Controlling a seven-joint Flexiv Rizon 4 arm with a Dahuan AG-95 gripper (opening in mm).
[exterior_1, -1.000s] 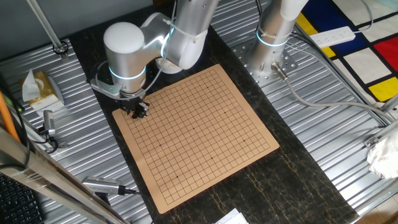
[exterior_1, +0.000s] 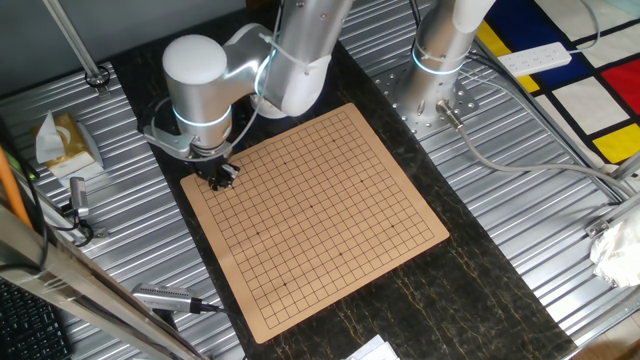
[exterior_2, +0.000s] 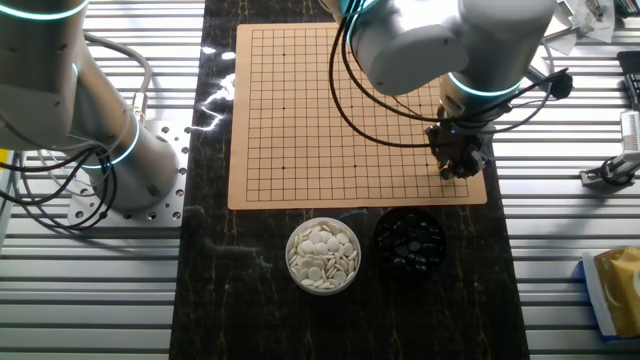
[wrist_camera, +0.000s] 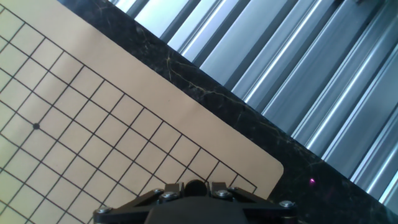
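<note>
My gripper is low over one corner of the wooden Go board (wrist_camera: 168, 112), its fingers close together around a small, dark, round piece that looks like a black stone (wrist_camera: 196, 188). In exterior view 1 the gripper (exterior_1: 228, 182) is at the board's upper-left corner, and the grid (exterior_1: 310, 215) shows no stones where it is visible. Seen from exterior view 2, the gripper (exterior_2: 452, 168) covers the near right corner. A white bowl (exterior_2: 294, 262) full of white stones (exterior_2: 322, 255) and a black bowl (exterior_2: 380, 255) with black stones (exterior_2: 412, 240) stand beside the board.
The board lies on a dark marbled mat (exterior_1: 420, 300) over a ribbed metal table. A tissue box (exterior_1: 75, 150) and a small camera-like device (exterior_1: 165, 298) sit off the mat. Hanging cables (exterior_2: 345, 95) loop beside the arm. Most of the board is bare.
The arm's wrist has shifted slightly left in exterior view 1; the gripper stays near the same board corner. Board and surroundings have not moved.
</note>
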